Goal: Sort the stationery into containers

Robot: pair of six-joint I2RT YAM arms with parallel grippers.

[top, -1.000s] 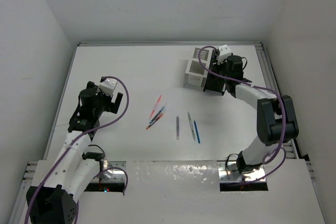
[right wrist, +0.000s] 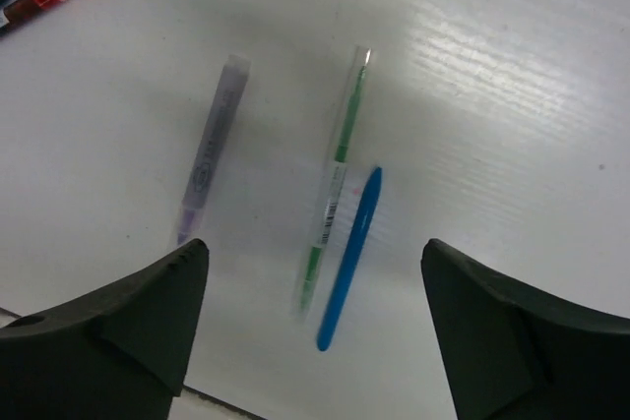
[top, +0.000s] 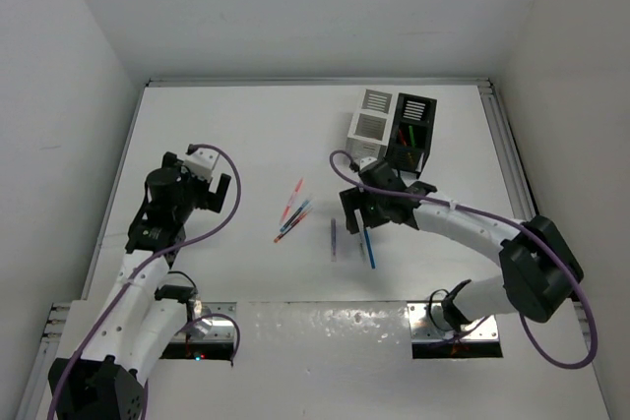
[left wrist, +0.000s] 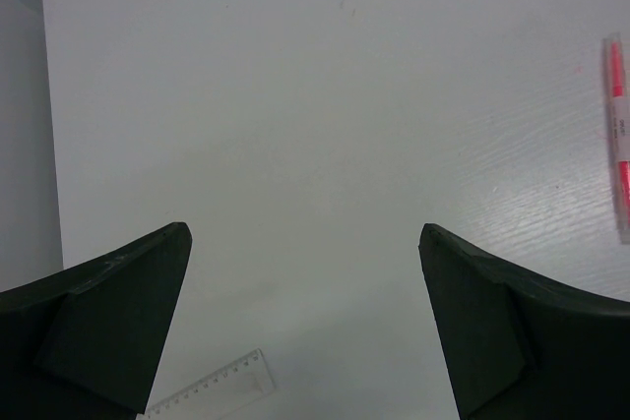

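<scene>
Above the table, my right gripper (top: 353, 219) has parted fingers with nothing between them. Below it in the right wrist view lie a green pen (right wrist: 335, 179) and a blue pen (right wrist: 351, 260), side by side, and a purple marker (right wrist: 213, 150) to their left. My left gripper (top: 217, 192) stands open and empty at the left. In the top view, a red pen (top: 291, 199), a dark blue pen (top: 295, 214) and an orange-brown pen (top: 291, 225) lie left of the purple marker. A white container (top: 369, 127) stands beside a black one (top: 412, 108) holding a few pens.
A clear ruler (left wrist: 221, 388) shows at the bottom of the left wrist view. Both containers stand close together at the back right, partly behind the right arm. Bare table (top: 266, 125) stretches across the back left and middle.
My right gripper has come from the black container toward the front left and is now over the green and blue pens. The left arm and the loose pens have stayed put.
</scene>
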